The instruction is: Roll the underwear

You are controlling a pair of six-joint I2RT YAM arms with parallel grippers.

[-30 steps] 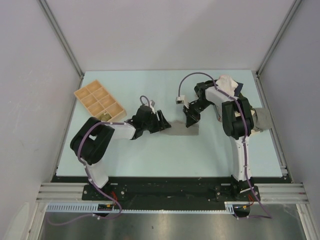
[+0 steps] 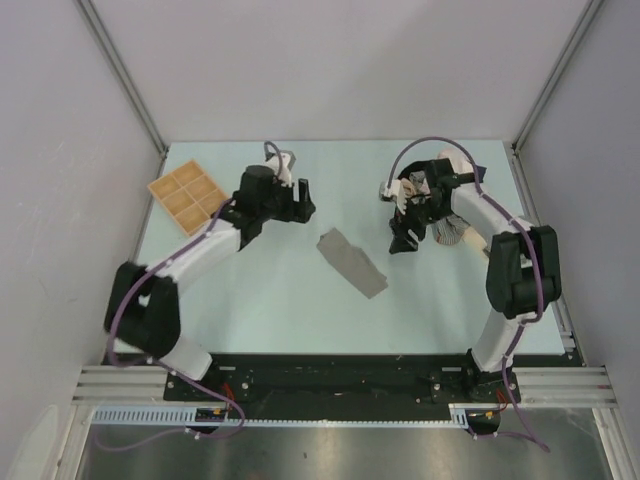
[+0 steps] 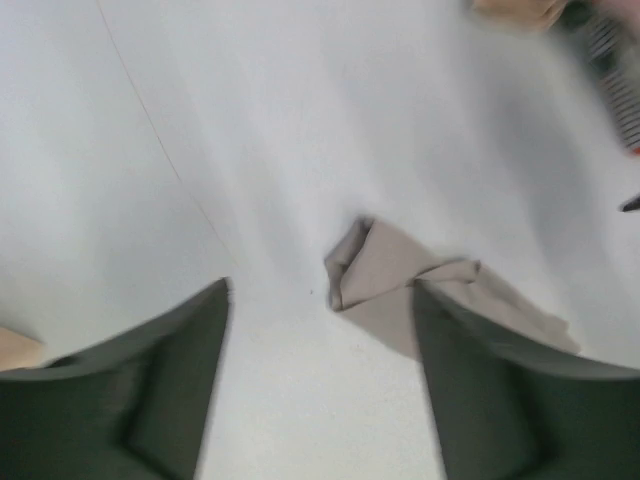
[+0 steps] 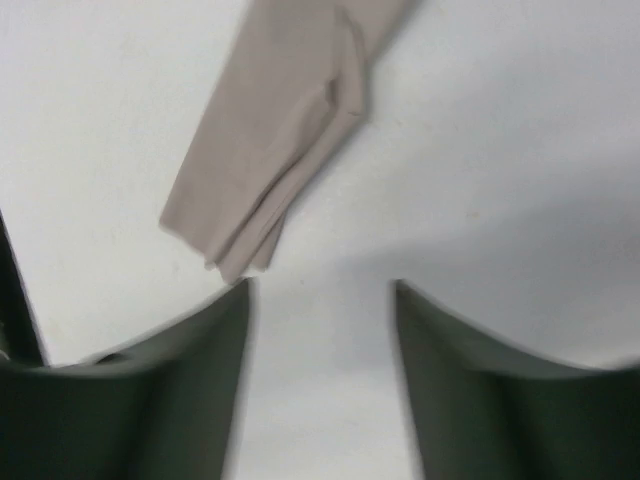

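Observation:
A grey-beige cloth [image 2: 352, 262] lies folded in an elongated strip on the white table [image 2: 240, 310] between the two arms, with creased, layered edges at both ends. My left gripper [image 2: 302, 213] stands above and left of its upper end, its fingers apart and blurred in the left wrist view, with the cloth [image 3: 390, 280] beyond them. My right gripper [image 2: 405, 243] is off to the upper right of the cloth's lower end; in the right wrist view its blurred fingers are apart and the cloth [image 4: 260, 170] lies beyond them, clear of both.
A wooden divided box [image 2: 185, 190] sits at the back left. A pile of garments in a dark container [image 2: 460, 170] occupies the back right, partly under the right arm. The table's front half is clear except for the cloth.
Both arms have drawn away from the cloth, the left up and leftward, the right to the right. The cloth has turned from level to a diagonal and now lies uncovered.

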